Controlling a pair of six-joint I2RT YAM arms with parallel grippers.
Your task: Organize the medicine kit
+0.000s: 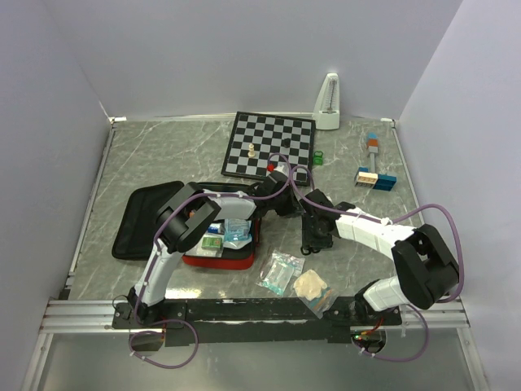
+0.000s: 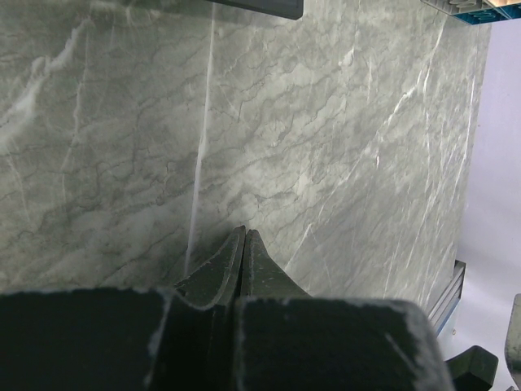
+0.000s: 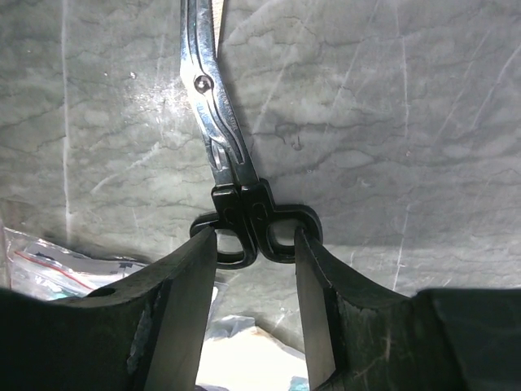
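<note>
In the right wrist view, scissors [image 3: 236, 187] with black handles and metal blades lie on the table. My right gripper is open over them, one fingertip by each handle loop; I cannot tell whether they touch. The blade tips run out of that view. Bare tabletop fills most of the left wrist view, where my left gripper is shut with nothing visible between its fingers. From above, the red medicine kit [image 1: 220, 263] stands partly hidden under the left arm, holding several packets, its black lid [image 1: 130, 232] open to the left.
Two clear bags, one with teal contents [image 1: 281, 273] and one with cream contents [image 1: 313, 291], lie at the front. Behind are a chessboard [image 1: 244, 167], a white metronome [image 1: 327, 102] and a blue block piece [image 1: 385, 183]. Both grippers are close together mid-table.
</note>
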